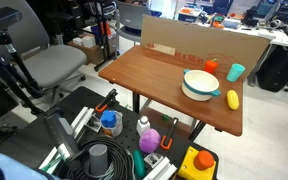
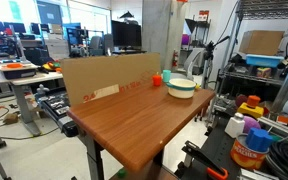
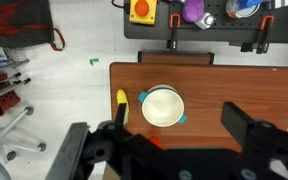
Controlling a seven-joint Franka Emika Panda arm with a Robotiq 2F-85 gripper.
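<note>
A white pot with teal handles stands on the brown wooden table; its inside looks empty. Close beside it are a red vegetable-like item, a teal cup and a long yellow item. Seen from above in the wrist view, the pot lies between the dark, widely parted fingers of my open gripper, well below them. The yellow item is near one finger, and the red item shows at the lower edge of the pot. Nothing is held.
A cardboard panel borders one long side of the table. Along the opposite side a dark bench carries bottles, a purple ball, clamps and a yellow box with a red button. Much of the tabletop away from the pot is bare.
</note>
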